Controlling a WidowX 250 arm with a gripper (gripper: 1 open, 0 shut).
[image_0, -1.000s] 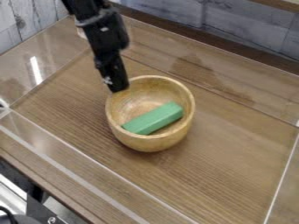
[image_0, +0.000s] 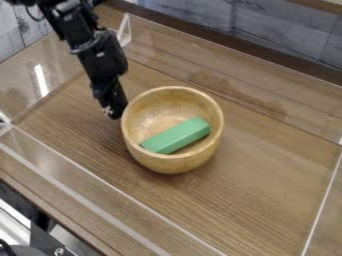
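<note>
A wooden bowl (image_0: 171, 105) sits at the centre of the wooden table (image_0: 254, 200), holding a green block (image_0: 177, 137). My black gripper (image_0: 115, 110) is low at the bowl's left side, close to its rim, fingers pointing down. It is shut, with nothing visible between its fingers; whether it touches the bowl is unclear.
The table is clear to the right, in front and left of the bowl. A grey wall or edge runs along the back right. Cables lie at the lower left corner.
My gripper has moved from above and behind the bowl to the left and down, beside its left rim. The bowl and block look unmoved.
</note>
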